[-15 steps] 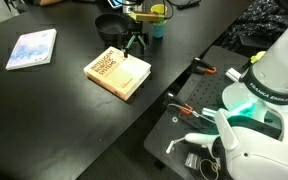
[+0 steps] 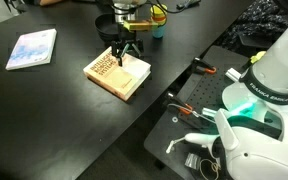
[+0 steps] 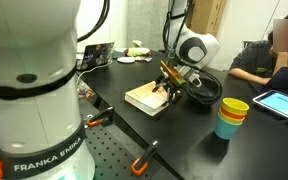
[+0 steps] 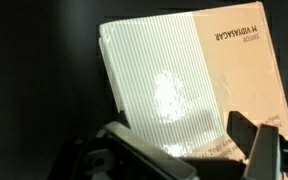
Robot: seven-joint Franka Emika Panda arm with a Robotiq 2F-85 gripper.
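A thick book (image 2: 117, 74) with an orange and pale ribbed cover lies flat on the dark table. My gripper (image 2: 126, 57) is open over the edge of the book on the bowl side, fingers pointing down. In the wrist view the cover of the book (image 4: 174, 75) fills much of the picture, and my two dark fingers (image 4: 265, 150) stand apart at the bottom. Part of the book's cover shows between them. Whether the fingertips touch the cover, I cannot tell.
A black bowl (image 2: 106, 25) sits just behind the book. Stacked cups, yellow over blue (image 3: 230, 118), stand beside it. A white-and-blue book (image 2: 31, 48) lies at the far left. A person (image 3: 269, 60) sits behind the table. The table's left front is clear.
My gripper has come down and slightly left, from above the bowl side toward the book. The book, bowl and cups have stayed in place.
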